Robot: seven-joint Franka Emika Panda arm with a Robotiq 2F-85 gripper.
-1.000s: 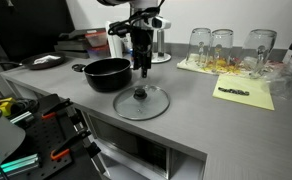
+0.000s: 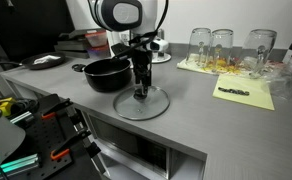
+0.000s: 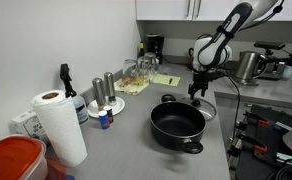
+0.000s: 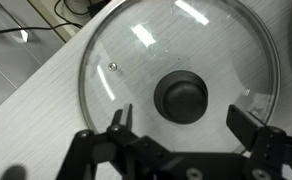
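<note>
A clear glass lid (image 2: 142,106) with a metal rim lies flat on the counter, its black knob (image 4: 181,97) facing up. Close above the lid hangs my gripper (image 2: 143,84), pointing down and open. In the wrist view, the fingers (image 4: 248,127) stand wide apart at the lower edge, and the knob shows ahead of them, roughly midway across. Nothing is held. Beside the lid stands a black pot (image 3: 179,121) with no cover on it; I see into it in the second exterior view.
Upturned glasses (image 2: 222,44) stand at the back near a yellow mat (image 2: 244,89). A paper towel roll (image 3: 60,127) and a white tray (image 3: 107,108) with shakers are farther along the counter. The counter's right front in the first exterior view is bare.
My gripper has come down in steps from higher above the counter to just over the lid's knob. The lid and pot have stayed in place.
</note>
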